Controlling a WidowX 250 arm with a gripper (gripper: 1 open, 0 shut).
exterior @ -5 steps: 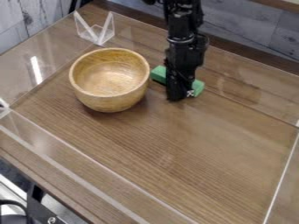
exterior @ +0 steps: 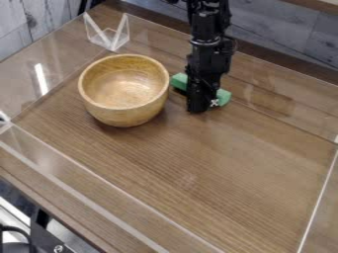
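Observation:
My black gripper point(exterior: 203, 97) reaches down from the top centre onto a green object point(exterior: 219, 97), which lies on the wooden table just right of the bowl. The gripper covers much of the green object, and its fingertips are dark and hard to make out, so I cannot tell from the view whether they are shut on it.
A tan bowl point(exterior: 125, 90) sits at the left of centre. A clear, angular plastic item point(exterior: 109, 35) lies at the upper left. The front and right of the wooden table point(exterior: 211, 188) are bare, and the table's left edge runs down the side.

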